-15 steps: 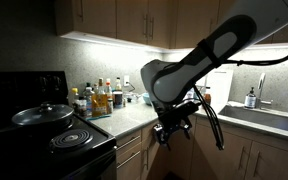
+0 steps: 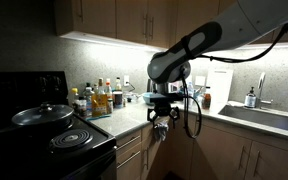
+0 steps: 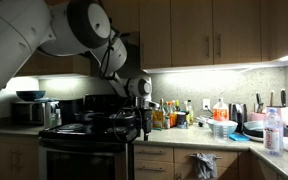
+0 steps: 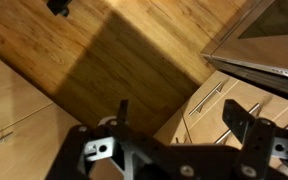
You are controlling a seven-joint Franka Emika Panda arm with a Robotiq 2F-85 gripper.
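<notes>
My gripper is open in the wrist view, its two dark fingers wide apart with nothing between them. Beneath it lie the wooden floor (image 4: 114,75) and light wooden drawer fronts with metal handles (image 4: 206,97). In exterior view 1 the gripper (image 2: 163,117) is small and dark, in front of the lower cabinets. A grey cloth (image 3: 206,164) hangs at a drawer front below the counter in exterior view 2. Part of what seems to be this cloth (image 2: 160,132) shows just below the gripper in exterior view 1; whether they touch, I cannot tell.
A stove (image 2: 69,140) with a lidded pan (image 2: 44,117) stands at the left. Several bottles (image 2: 102,101) crowd the counter (image 2: 124,121) beside it. A sink (image 2: 259,118) is at the right. Floor space in front of the cabinets looks clear.
The arm has swung and stretched out, and its wrist now sits slightly left and higher in exterior view 1. The grey cloth has come into sight below the gripper. Pan and bottles have not moved.
</notes>
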